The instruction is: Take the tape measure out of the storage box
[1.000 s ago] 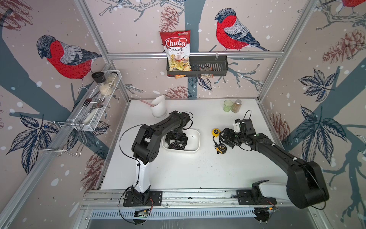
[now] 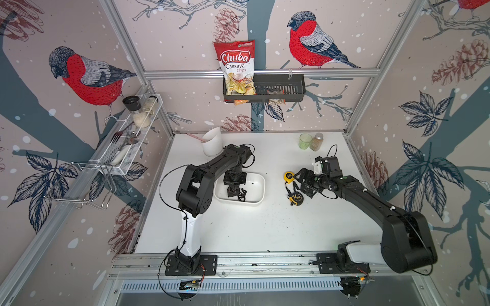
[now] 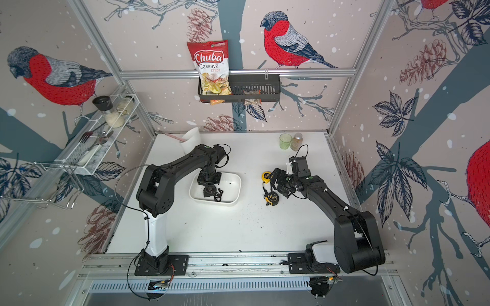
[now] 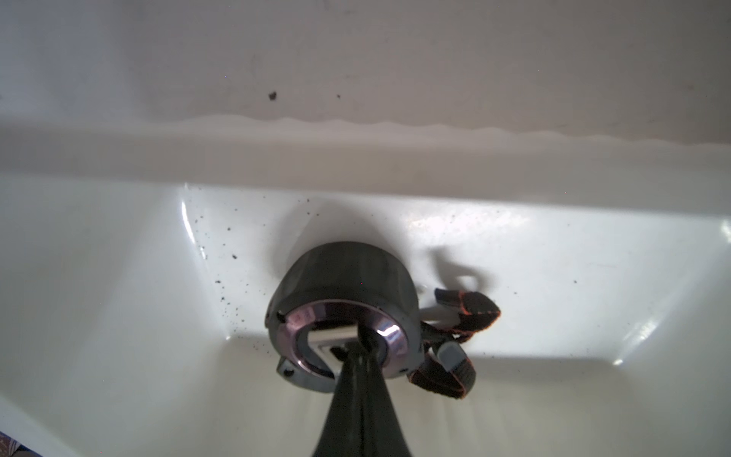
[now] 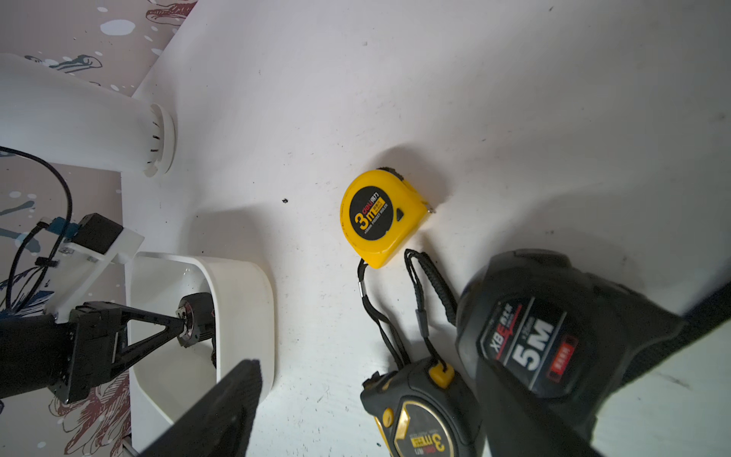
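A dark tape measure [image 4: 342,266] with a pinkish metallic ring on its face lies inside the white storage box [image 2: 259,189], its black strap [image 4: 457,373] beside it. The left wrist view has my left gripper with its fingers together over that face, nothing visible between them. From the right wrist view, the same tape measure [image 5: 200,313] sits low in the box, at the tips of the left gripper. My right gripper is open above the table, right of the box, one finger overlapping a black 5M tape measure [image 5: 525,327] in that view.
A yellow 3m tape measure [image 5: 377,217] and a black-yellow one [image 5: 422,415] lie on the table between box and right gripper. A white container [image 2: 213,142] stands at the back left. A green glass [image 2: 304,141] and jar [image 2: 317,141] stand back right. The front table is clear.
The left gripper's fingers have come from spread to together inside the box. The box has shifted slightly to the left. The right arm has barely moved.
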